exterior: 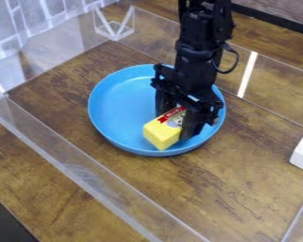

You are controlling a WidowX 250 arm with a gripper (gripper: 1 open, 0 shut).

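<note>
My black gripper (pixel 180 106) reaches down from the top into a round blue bowl (pixel 116 104). It is shut on a yellow block (pixel 162 134) with a red and white label, which sits low in the right part of the bowl. The fingers partly hide the block's upper side.
A wooden table (pixel 192 198) surrounds the bowl, with clear strips and edges crossing it at left and top. A white object (pixel 299 151) lies at the right edge. The lower part of the table is clear.
</note>
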